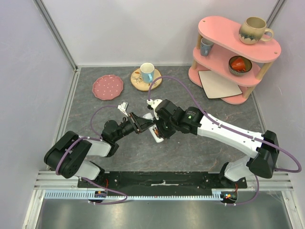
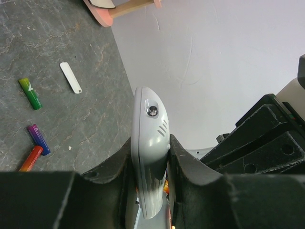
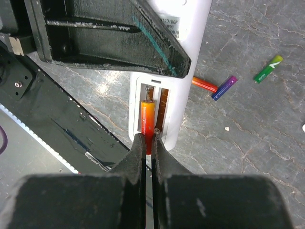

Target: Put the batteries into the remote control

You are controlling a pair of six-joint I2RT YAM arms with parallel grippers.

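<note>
The white remote control [image 2: 150,157] is held off the table, with my left gripper shut around it. Its open battery compartment faces the right wrist camera. An orange battery [image 3: 147,116] lies lengthwise in the left slot, its upper end near a metal contact. Over the battery's lower end, my right gripper is shut with its fingertips touching or almost touching it; a firm hold does not show. The other slot looks brownish inside, contents unclear. On the table lie a green battery [image 2: 30,93], a purple-blue battery [image 2: 38,139] and an orange-red battery [image 2: 31,158].
A slim white piece [image 2: 70,77], perhaps the compartment cover, rests on the table. Farther back are a pink plate [image 1: 107,87], a blue mug [image 1: 147,72] on a round coaster, and a pink shelf [image 1: 228,59] at the right. The front tabletop is mostly clear.
</note>
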